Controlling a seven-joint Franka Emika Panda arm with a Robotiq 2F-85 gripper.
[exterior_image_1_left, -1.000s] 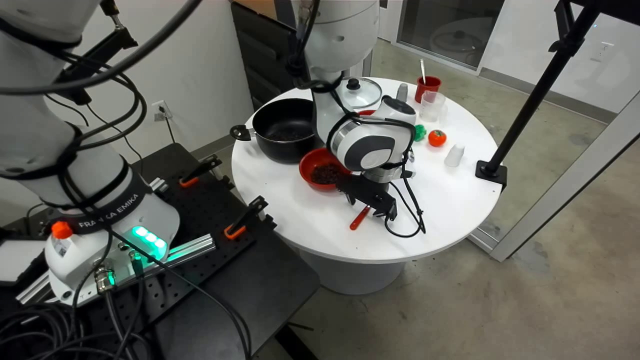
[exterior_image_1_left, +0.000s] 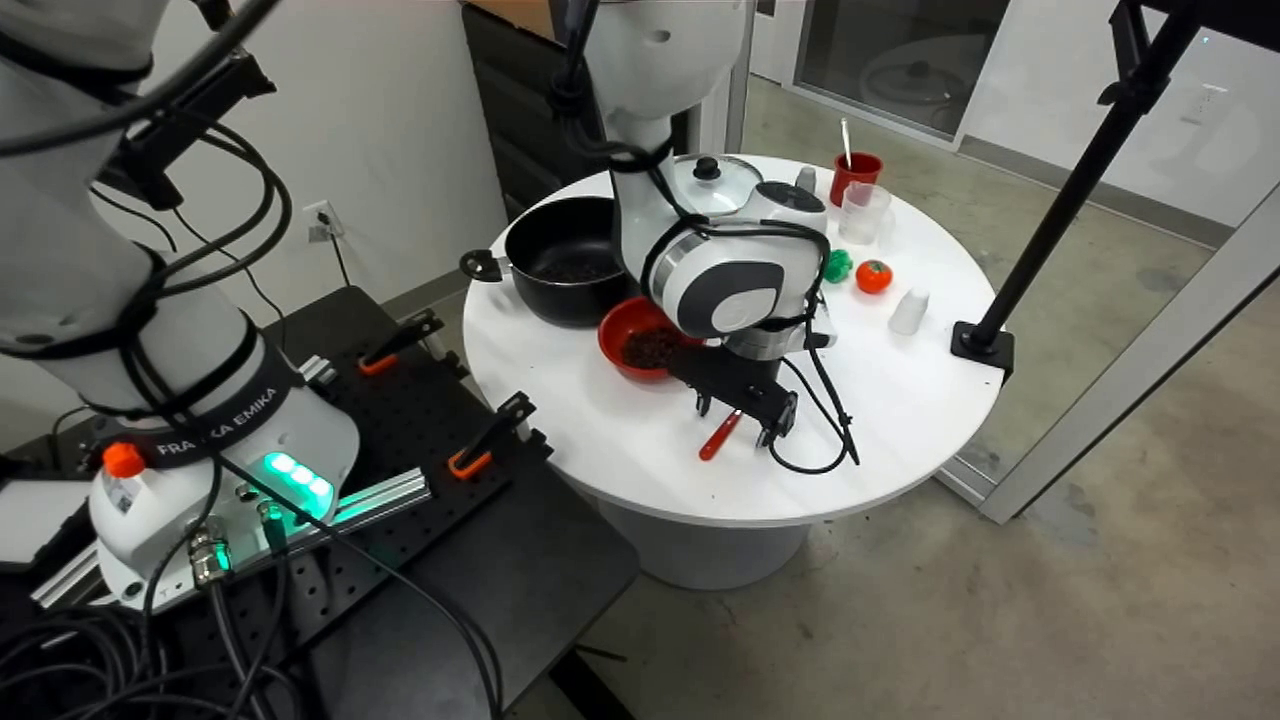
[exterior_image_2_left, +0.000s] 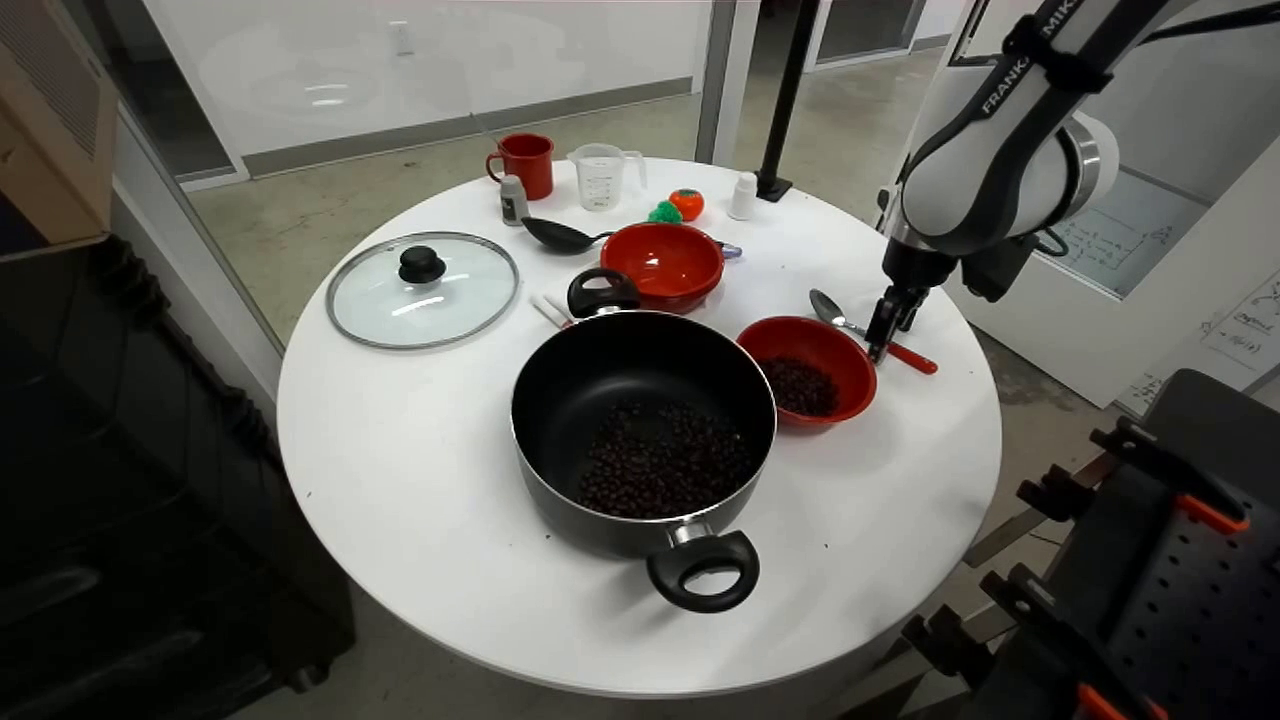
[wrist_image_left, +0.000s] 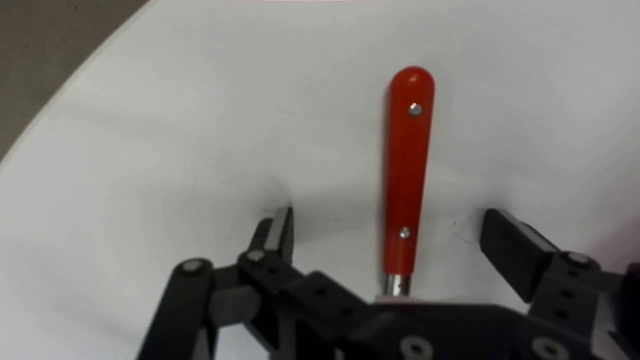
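A spoon with a red handle (wrist_image_left: 409, 168) lies on the white table; its metal bowl (exterior_image_2_left: 825, 307) shows in exterior view 2. My gripper is open above the handle, one finger on either side of it with a gap to both. Nothing is held. The spoon's metal end is hidden under the gripper in the wrist view. Beside the gripper stands a red bowl (exterior_image_2_left: 858, 386) with dark beans (exterior_image_2_left: 798, 386) in it. A black pot (exterior_image_2_left: 564, 510) next to that bowl also has beans across its bottom.
A second red bowl (exterior_image_2_left: 663, 259) and a black ladle (exterior_image_2_left: 559, 235) sit behind the pot. The glass lid (exterior_image_2_left: 462, 306), red mug (exterior_image_2_left: 528, 168), measuring cup (exterior_image_2_left: 599, 180), tomato (exterior_image_2_left: 687, 204) and a white shaker (exterior_image_2_left: 743, 196) are farther back. The table's front left is clear.
The arm's upper part and wrist have shifted slightly, and a fingertip now shows lower beside the spoon handle. The spoon, bowls and pot have not moved.
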